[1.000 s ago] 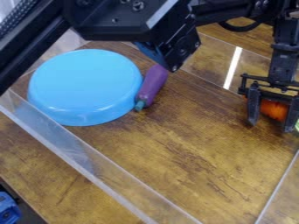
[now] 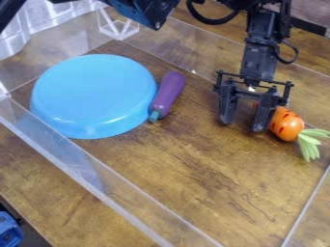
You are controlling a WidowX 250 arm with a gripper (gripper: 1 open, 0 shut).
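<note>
My black gripper (image 2: 252,104) hangs low over the wooden table on the right side, its fingers apart and pointing down. An orange carrot (image 2: 287,123) with pale green leaves lies just to the right of it, partly behind the right finger. I cannot tell if they touch. A purple eggplant (image 2: 168,94) lies left of the gripper, beside a light blue round object (image 2: 91,89).
A clear plastic edge (image 2: 91,177) runs diagonally along the lower left. A small blue object (image 2: 8,232) sits in the bottom left corner. The front middle of the table (image 2: 194,183) is bare.
The gripper has moved left, off the carrot, which now shows more fully at its right. The arm no longer covers as much of the blue object and eggplant.
</note>
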